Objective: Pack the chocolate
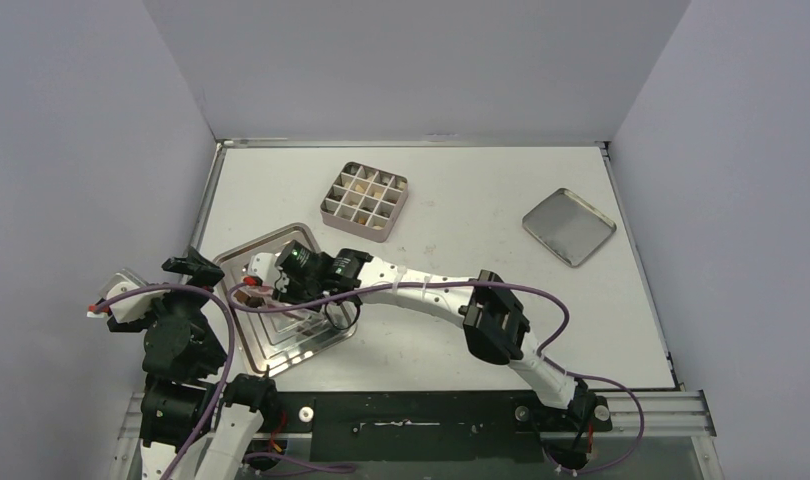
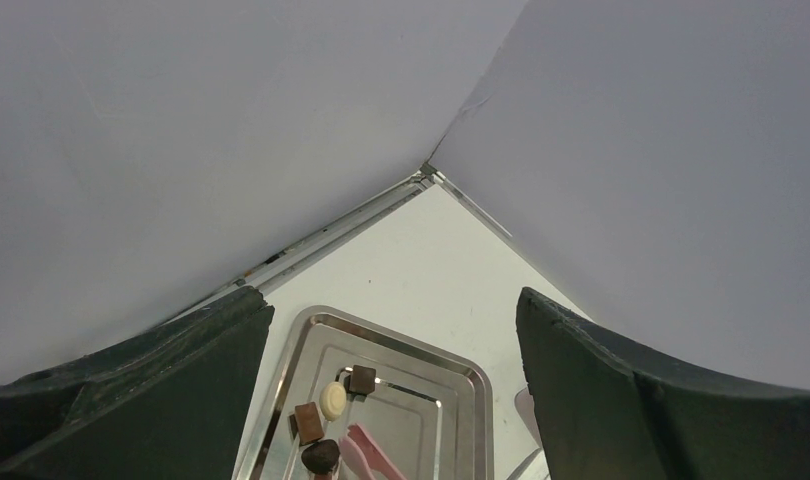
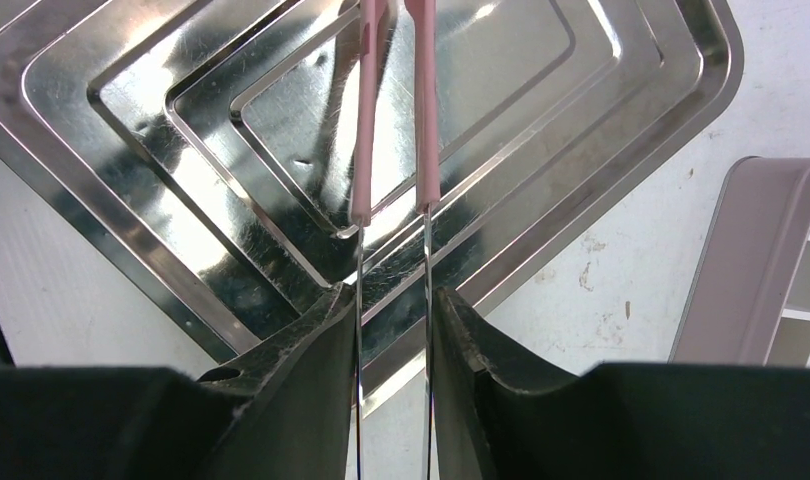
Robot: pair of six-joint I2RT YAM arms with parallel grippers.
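A steel tray (image 1: pixel 281 350) at front left holds several chocolates, among them a white one (image 2: pixel 332 400), brown squares (image 2: pixel 361 380) and a dark round one (image 2: pixel 320 456). My right gripper is over this tray, shut on pink-tipped tongs (image 3: pixel 428 150); whether anything is between the tong tips is out of frame in its wrist view. My left gripper stands open at the left, beside the tray and raised, nothing between its fingers.
A pink-grey compartment box (image 1: pixel 364 200) with pieces in several cells stands at the back centre. An empty steel tray (image 1: pixel 569 227) lies at right. The table between them is clear; walls enclose three sides.
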